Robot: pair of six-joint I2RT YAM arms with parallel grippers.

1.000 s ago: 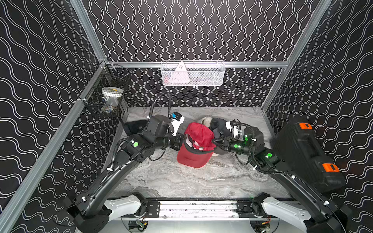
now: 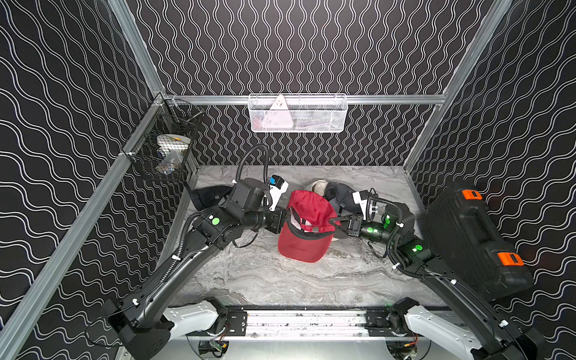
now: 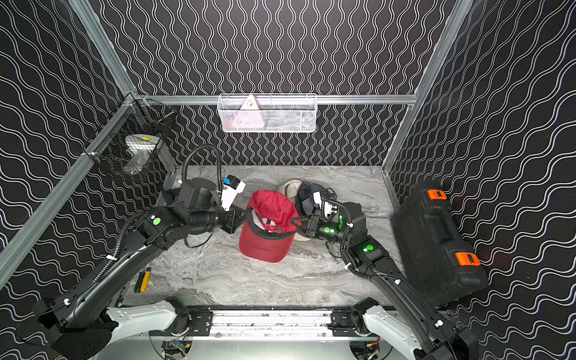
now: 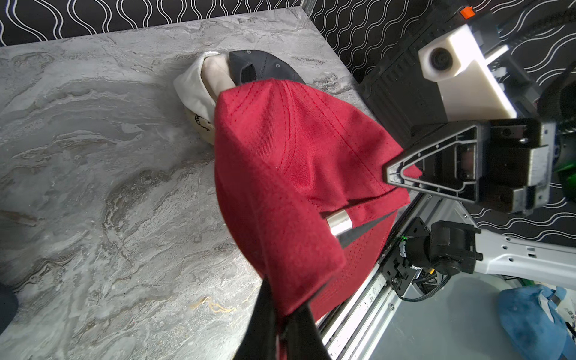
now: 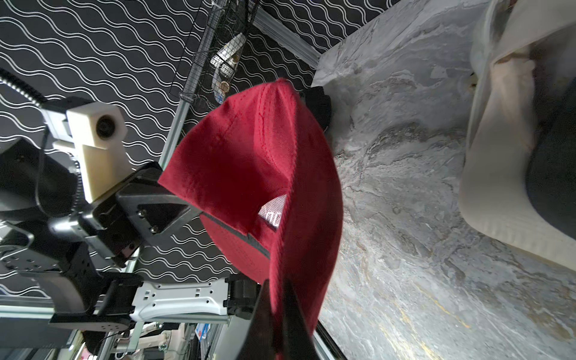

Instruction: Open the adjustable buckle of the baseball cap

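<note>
A red baseball cap (image 2: 306, 243), brim toward the front, is held between both arms. My left gripper is shut on the cap's red cloth at one side, and my right gripper is shut on the opposite edge. The strap across the opening carries a metal buckle (image 4: 339, 222), seen in the left wrist view near the right gripper's fingers. Whether the strap is fastened cannot be told for sure. A white label (image 5: 271, 208) shows inside the cap. Both fingertips are largely hidden by cloth.
Cream and dark caps (image 3: 309, 192) lie behind the red cap. A black case (image 3: 438, 246) with orange latches leans at the right. A white mesh basket (image 2: 318, 114) hangs on the back wall. Tools (image 3: 142, 279) lie at the front left. The front middle of the table is clear.
Both grippers and the red cap have moved slightly right and toward the front, with the grippers still at the cap's sides.
</note>
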